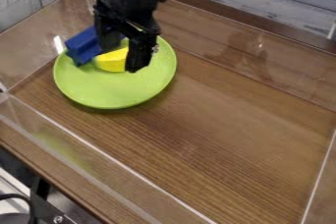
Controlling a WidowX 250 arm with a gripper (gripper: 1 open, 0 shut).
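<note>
My black gripper (121, 48) is lowered over a green plate (110, 90), its fingers open around or just over a yellow, banana-like object. A blue block (82, 46) lies on the plate's back left part, partly hidden behind the gripper. Whether the fingers touch the yellow object is unclear.
The wooden tabletop is bare to the right and in front of the plate. Clear low walls border it on the left and right, and white planks stand behind.
</note>
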